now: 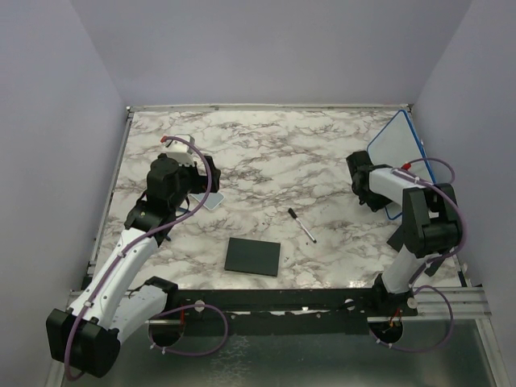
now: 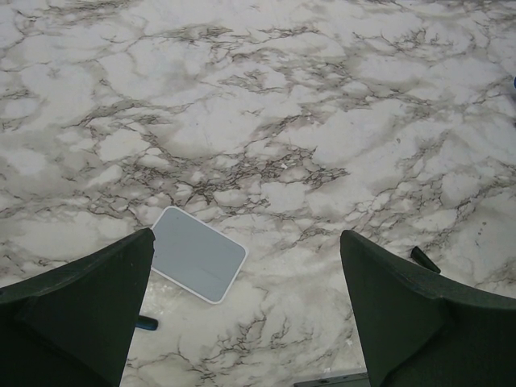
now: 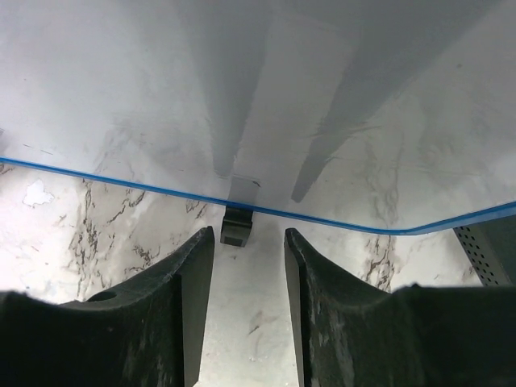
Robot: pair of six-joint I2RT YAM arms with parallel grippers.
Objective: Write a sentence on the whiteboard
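The whiteboard, white with a blue rim, lies at the far right of the table. My right gripper is beside its left edge, fingers parted and nothing gripped. Just past the fingertips, a small dark block sits at the blue rim in the right wrist view. A marker with a white barrel and black cap lies mid-table, apart from both grippers. On the left side, my left gripper stands open above the table and empty. The right arm hides part of the board in the top view.
A small grey plate with a white rim lies below the left gripper, with a dark blue pen near it. A dark flat panel rests at the front centre. The back middle of the table is clear.
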